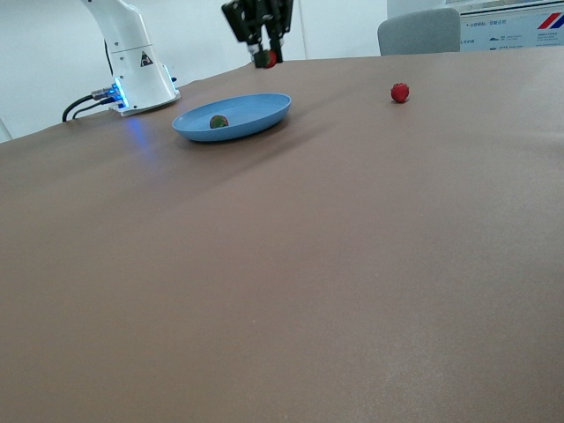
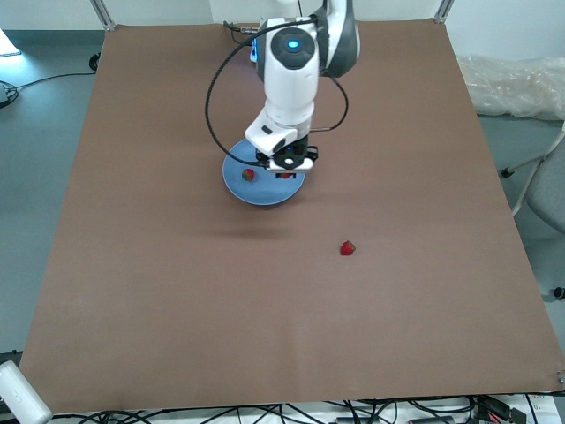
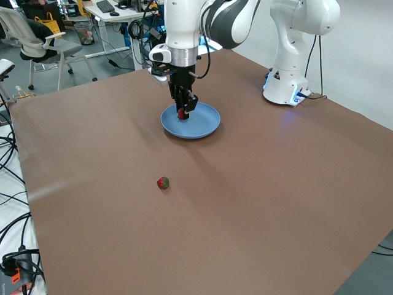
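My gripper [image 1: 269,56] is shut on a strawberry [image 1: 270,60], holding it above the blue plate [image 1: 189,123]. In the right view the gripper [image 3: 183,112] hangs over the plate [image 3: 202,126], a red berry between its fingertips. Another strawberry [image 2: 248,175] lies on the plate, left of the gripper in the left view. A third strawberry [image 2: 348,248] lies on the brown table, apart from the plate, also seen in the top view.
The brown table [image 2: 265,318] is otherwise mostly clear. A white arm base [image 3: 285,86] stands at the back behind the plate. Cables [image 2: 406,411] run along the near edge, outside the tabletop.
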